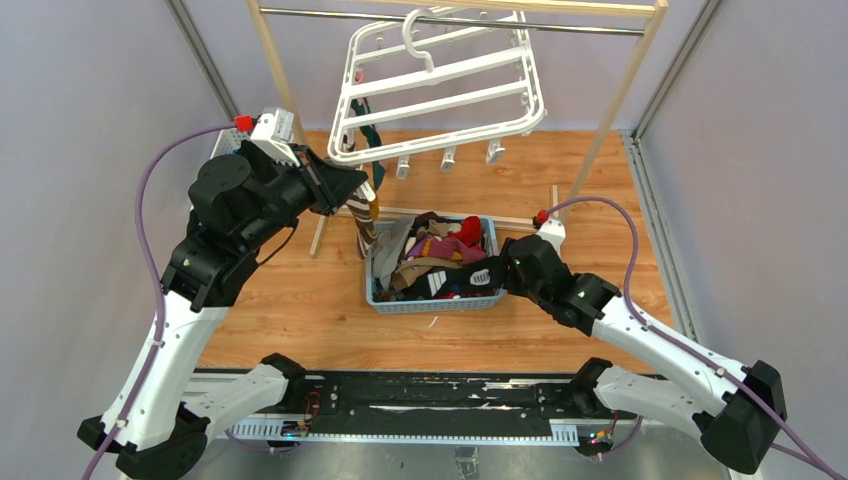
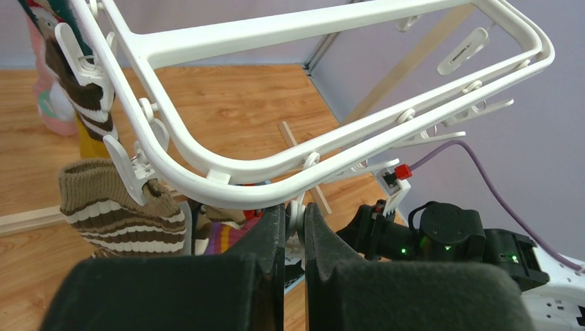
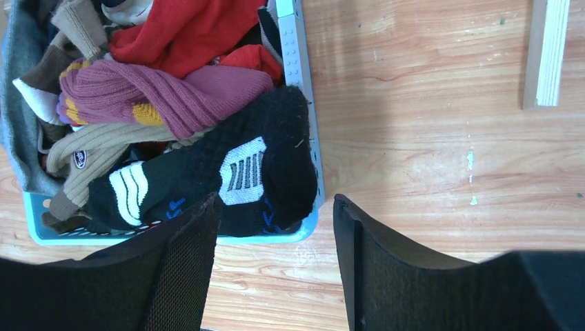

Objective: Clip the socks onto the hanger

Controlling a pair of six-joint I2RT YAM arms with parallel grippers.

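The white hanger [image 1: 440, 88] hangs from the rail. In the left wrist view my left gripper is shut on a small white clip [image 2: 298, 215] under the hanger's near corner. Beside it, a brown sock with white stripes [image 2: 127, 210] hangs from another clip [image 2: 131, 165]; more socks hang beyond, including a pink one [image 2: 52, 100]. My right gripper stands open with nothing between its fingers, at the near right corner of the blue basket [image 3: 293, 52]. A black sock with white stripes [image 3: 200, 172] lies on top there, reaching the basket's right rim.
Other socks fill the basket, among them a purple one [image 3: 169, 89] and a red one [image 3: 183, 31]. Several empty clips [image 1: 494, 150] line the hanger's near edge. A wooden stand leg [image 3: 546, 55] rises right of the basket; bare floor lies between.
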